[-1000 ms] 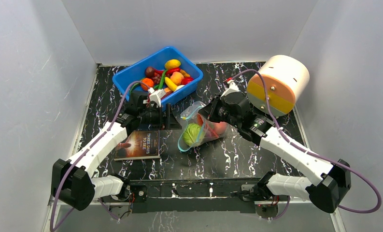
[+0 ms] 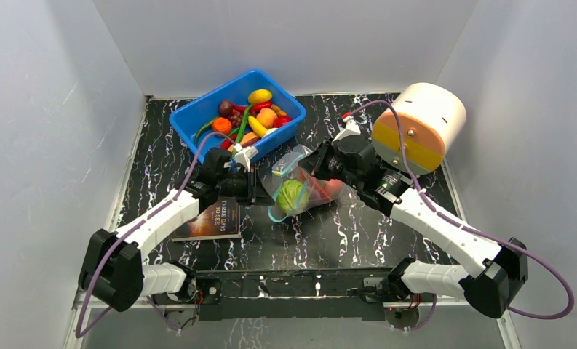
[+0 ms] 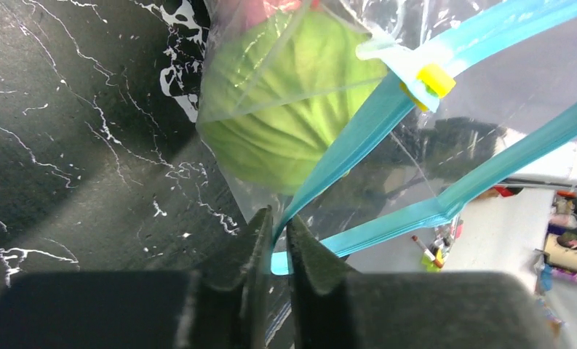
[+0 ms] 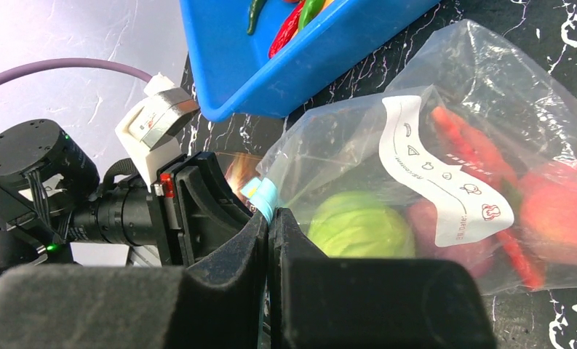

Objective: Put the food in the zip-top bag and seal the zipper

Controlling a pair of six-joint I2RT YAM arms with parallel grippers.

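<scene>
The clear zip top bag (image 2: 311, 211) lies on its side with its blue-edged mouth toward my left arm. Inside are a green cabbage (image 4: 361, 225), a red pepper (image 4: 482, 149) and a round red-orange item (image 4: 562, 211). My right gripper is shut on the blue edge at one corner of the mouth. At the opposite corner, my left gripper has its fingertips a narrow gap apart, with the blue zipper strip (image 3: 365, 134) running between them. A yellow slider (image 3: 436, 80) sits farther along that strip.
A blue bin (image 2: 180, 120) of assorted produce stands behind the bag. The book (image 2: 220, 220) lies under the left forearm, and a cream-and-yellow cylinder (image 2: 420, 123) stands at the back right. Front right of the table is bare.
My left gripper has come forward and down to the bag's near mouth corner, and its fingers have drawn closer together. The right gripper and the bag have hardly moved.
</scene>
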